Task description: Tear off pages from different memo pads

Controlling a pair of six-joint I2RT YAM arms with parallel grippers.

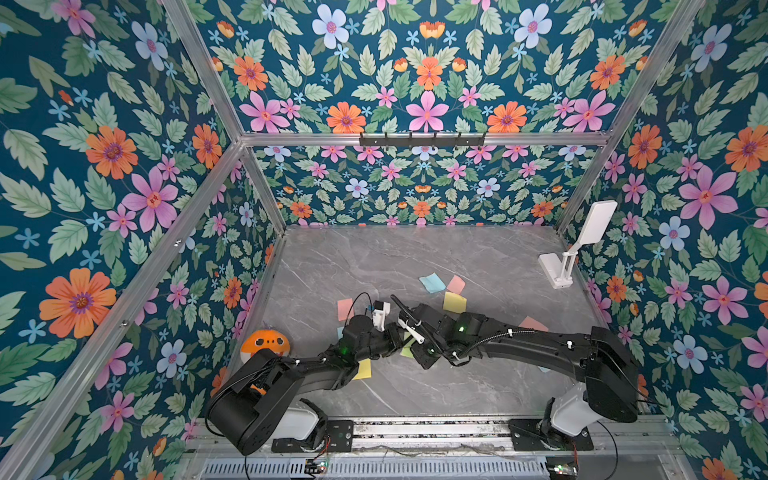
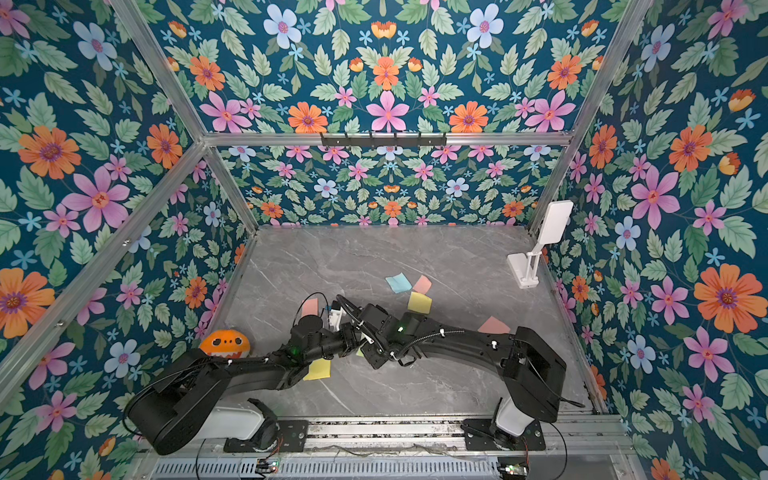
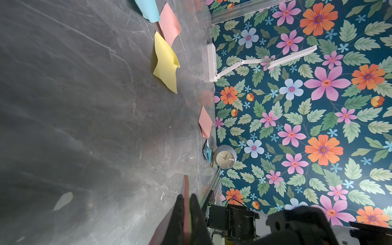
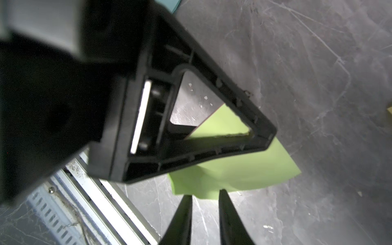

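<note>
A light green memo sheet or pad point(image 4: 236, 175) hangs above the table in the right wrist view, partly behind the triangular finger of my left gripper. Seen edge-on in the left wrist view, it shows a thin pink and green edge, with my left gripper shut on it. My right gripper has its tips at the green sheet's near edge; a small gap and bare table show between its fingers, and whether it pinches the sheet is unclear. From above, both arms meet mid-table, hiding most of the green memo point(image 1: 407, 352).
Blue point(image 1: 432, 282), pink point(image 1: 456, 284) and yellow point(image 1: 454, 301) sheets lie behind the arms. Another pink pad point(image 1: 533, 324) lies to the right, and a yellow one point(image 1: 363, 369) below the left arm. An orange container point(image 1: 265, 344) and white lamp point(image 1: 556, 269) stand at the sides.
</note>
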